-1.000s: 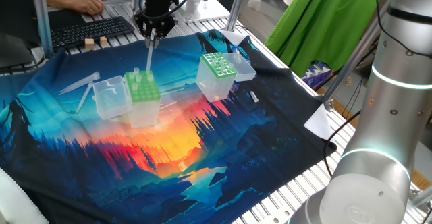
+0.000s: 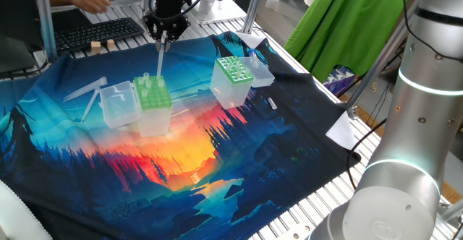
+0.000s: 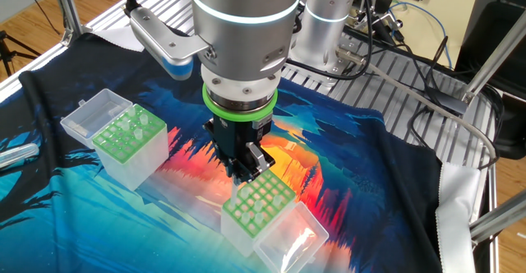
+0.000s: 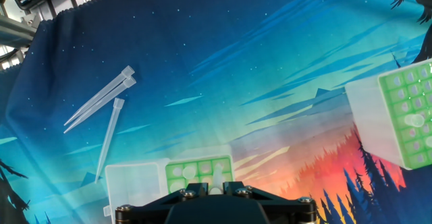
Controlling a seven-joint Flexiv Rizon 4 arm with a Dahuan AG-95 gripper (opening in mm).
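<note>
My gripper (image 2: 163,42) points down, shut on a clear pipette tip (image 2: 160,61) that hangs upright. The tip's lower end is at the far edge of a green-topped tip rack (image 2: 153,95); I cannot tell whether it is in a hole. Several tips stand in this rack, and its clear lid lies open beside it. In the wrist view, the held pipette tip (image 4: 217,177) shows between the fingers, over the rack's green top (image 4: 177,164). The second rack (image 3: 131,145) stands apart, also with tips in it and its lid open.
Loose pipette tips (image 4: 108,142) lie on the printed cloth beyond the open lid (image 4: 135,183). A person's hand (image 2: 90,0) is by the keyboard (image 2: 98,34) at the table's back. Bare cloth (image 2: 195,142) lies in front of the racks.
The person's hand has shifted slightly near the keyboard. My arm, the held tip and the racks look unmoved.
</note>
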